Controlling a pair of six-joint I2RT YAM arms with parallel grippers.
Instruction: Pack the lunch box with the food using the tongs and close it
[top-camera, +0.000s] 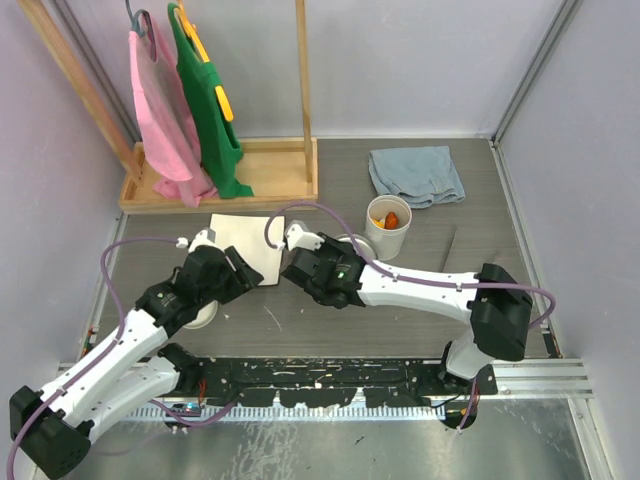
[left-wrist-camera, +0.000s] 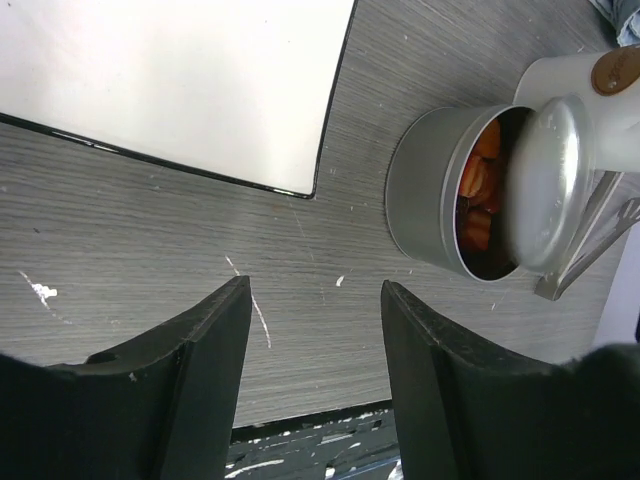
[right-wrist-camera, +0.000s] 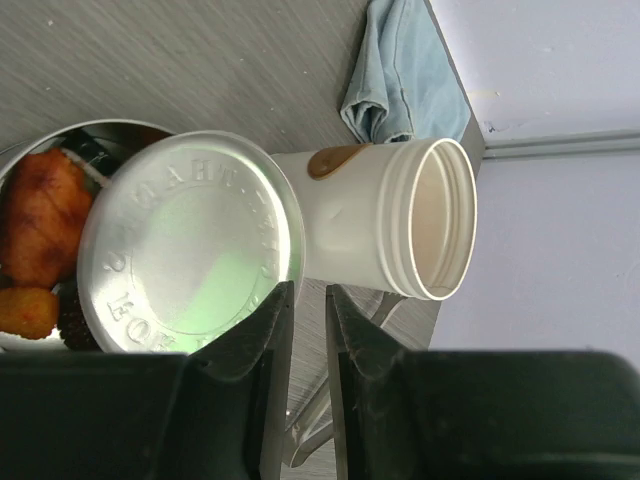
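A round silver lunch box (left-wrist-camera: 425, 190) stands on the table, orange-brown food (left-wrist-camera: 478, 190) showing inside. Its silver embossed lid is tilted across one side of the opening, leaving part of the food uncovered; it looks blurred in the left wrist view. My right gripper is by the lid's edge, fingertips close together with a narrow gap. One finger overlaps that edge in the picture, so a grip cannot be confirmed. My left gripper is open and empty, away from the box. In the top view, the right arm hides the box.
A white cup (right-wrist-camera: 350, 225) stands close behind the lid, with tongs (right-wrist-camera: 310, 420) nearby. A blue cloth (top-camera: 415, 175) lies at the back right. A white board (top-camera: 245, 235) and wooden stand (top-camera: 270, 185) occupy the back left. The front middle is clear.
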